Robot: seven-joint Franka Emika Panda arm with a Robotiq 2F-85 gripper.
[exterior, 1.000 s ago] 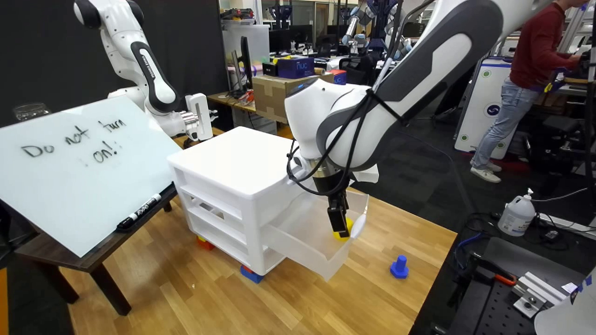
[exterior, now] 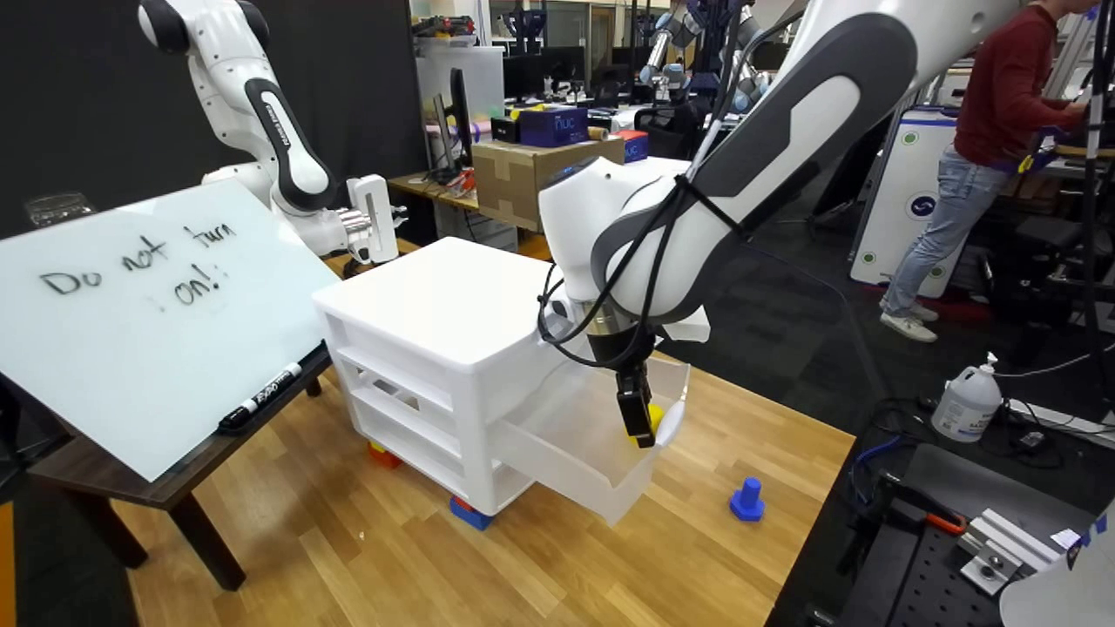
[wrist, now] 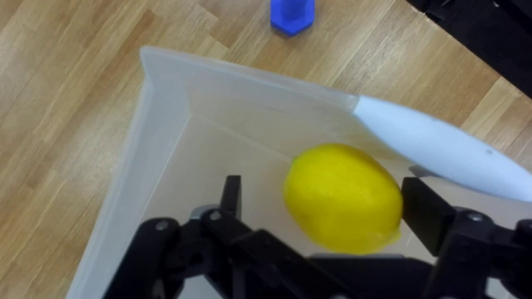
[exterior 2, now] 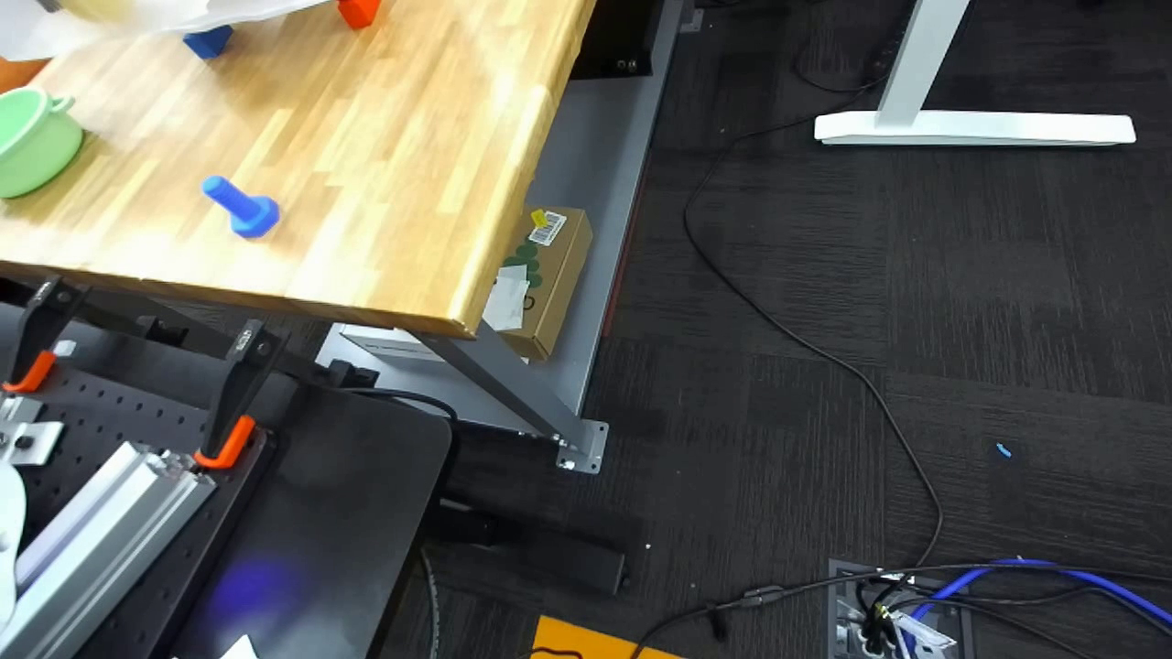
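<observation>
In the wrist view a yellow lemon-like object (wrist: 344, 199) lies in the pulled-out translucent drawer (wrist: 209, 159). My gripper stands open around it, one finger on each side. The right finger (wrist: 424, 211) is against or very close to the yellow object, while a clear gap separates it from the left finger (wrist: 232, 197). From exterior view 1, my gripper (exterior: 635, 407) points down into the drawer (exterior: 570, 428), hiding much of the yellow object (exterior: 655, 416). The white drawer cabinet (exterior: 449, 313) stands on the wooden table.
A blue bolt (exterior: 747, 500) stands on the table beyond the drawer front, with bare wood around it. At left, a whiteboard (exterior: 157, 303) rests on a dark stand. Exterior view 2 shows a green pot (exterior 2: 44, 148) near the table's edge.
The arm has shifted only slightly, and my gripper remains in the drawer beside the yellow object. The drawer and blue bolt have not moved.
</observation>
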